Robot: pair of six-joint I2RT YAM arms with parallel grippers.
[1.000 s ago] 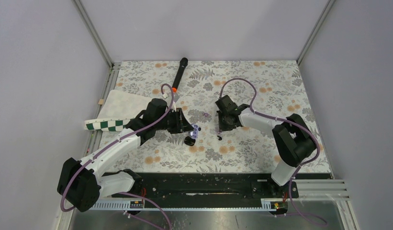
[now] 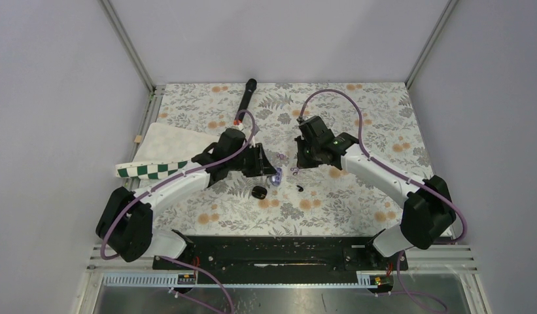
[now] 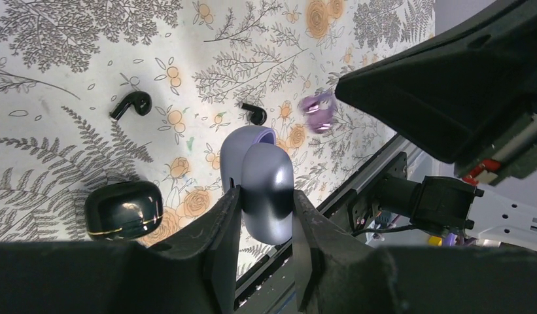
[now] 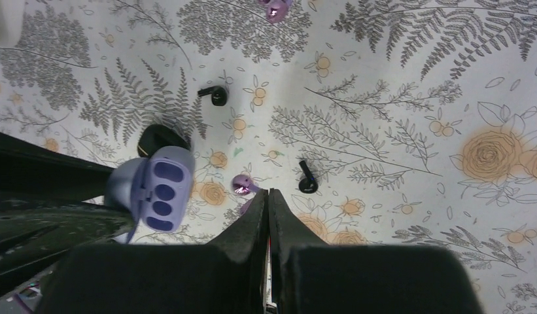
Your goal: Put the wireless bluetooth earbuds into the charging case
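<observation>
My left gripper is shut on the lavender charging case, whose open face with earbud recesses shows in the right wrist view. My right gripper is shut with nothing visible between its fingers, right of the case above the table. Purple earbuds lie below it [image 4: 242, 184] and farther back [image 4: 275, 12]. Black earbuds [image 4: 308, 183] lie on the patterned mat. A black case [image 3: 123, 209] sits beside the lavender case.
A black microphone [image 2: 247, 98] lies at the back. A white pad [image 2: 161, 145] with a green checked strip [image 2: 148, 169] is at the left. The back right of the mat is clear.
My left gripper has moved right with the lavender case, toward the table's middle. My right arm has risen and shifted, its wrist now farther back.
</observation>
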